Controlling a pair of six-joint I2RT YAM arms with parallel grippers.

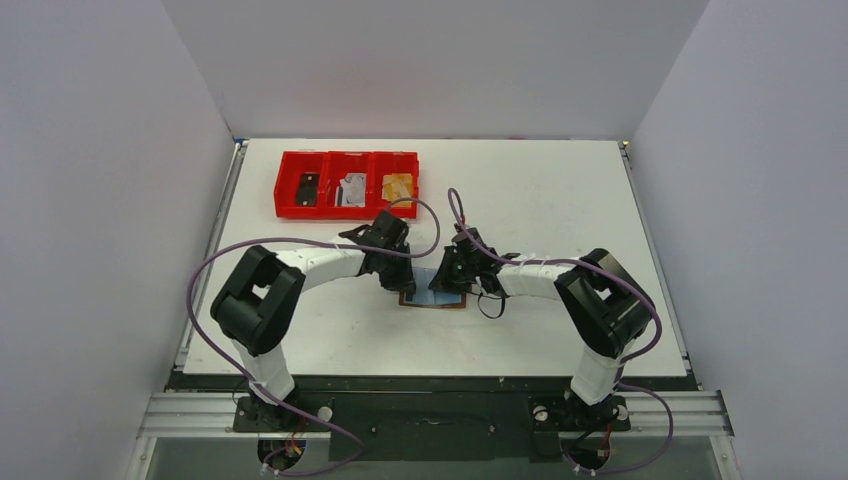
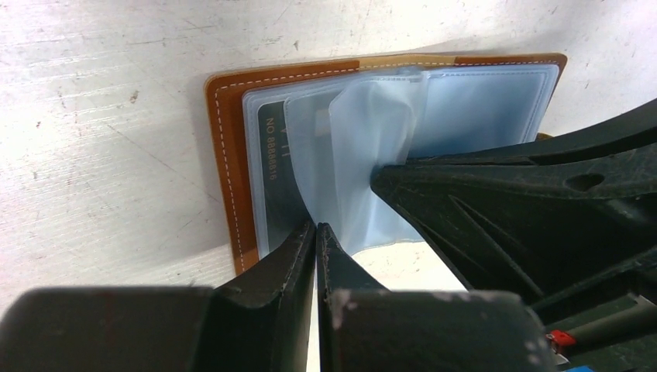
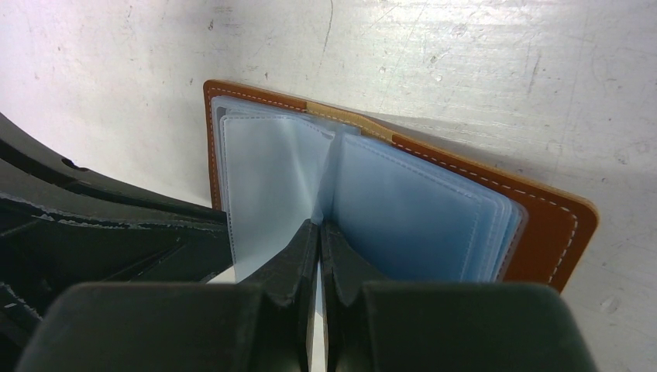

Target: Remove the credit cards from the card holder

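The card holder lies open on the table, brown-edged with bluish clear sleeves. In the left wrist view a dark card with a printed number shows inside the sleeve at its left side. My right gripper is shut at the middle, where a raised clear sleeve runs down between its fingertips. My left gripper is shut over the left half, its tips at the curved edge of a clear sleeve; I see no card between them. The fingers hide the holder's near part.
A red tray with three compartments stands at the back left, with cards in them. Both grippers are close together over the holder. The table's right side and front are clear.
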